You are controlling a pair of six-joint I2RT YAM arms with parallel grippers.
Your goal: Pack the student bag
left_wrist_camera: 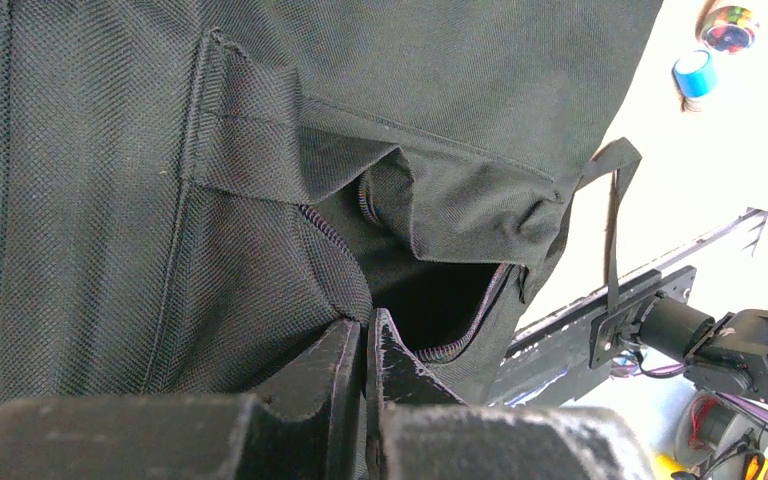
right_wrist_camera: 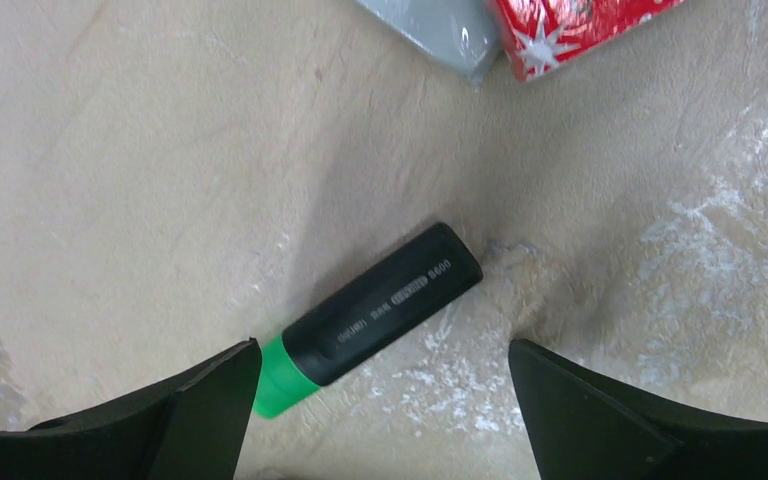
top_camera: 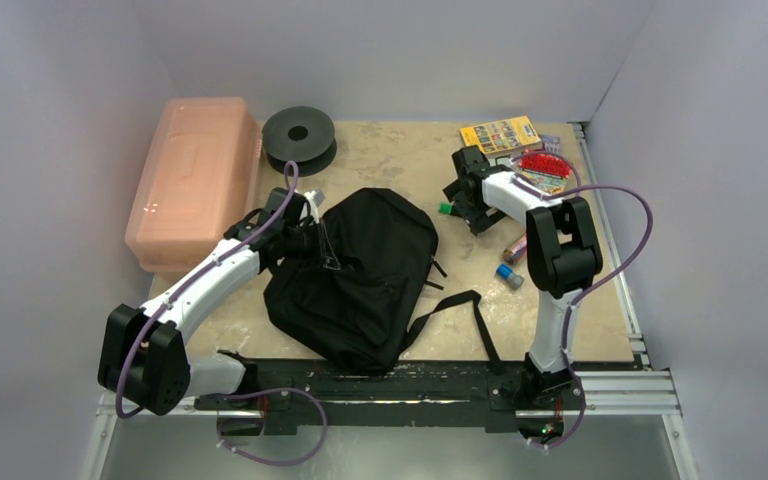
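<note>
The black bag [top_camera: 360,290] lies flat at the front middle, its zipped pocket gaping in the left wrist view. My left gripper is shut on the zipper edge [left_wrist_camera: 335,240] of that opening; the fabric runs to the fingertips. A black highlighter [right_wrist_camera: 385,305] with a green end lies on the table. Above it, my right gripper stands open, one finger on either side and nothing held. In the top view this gripper [top_camera: 468,208] hides most of the highlighter. A blue-capped tube [top_camera: 509,277] and a clear, colourful tube [top_camera: 516,250] lie nearer the front.
A yellow book [top_camera: 500,134] and a red-edged book [top_camera: 546,165] lie at the back right, partly behind the right arm. A black spool [top_camera: 300,140] and a translucent orange box [top_camera: 195,180] stand at the back left. One bag strap [top_camera: 482,325] trails rightward.
</note>
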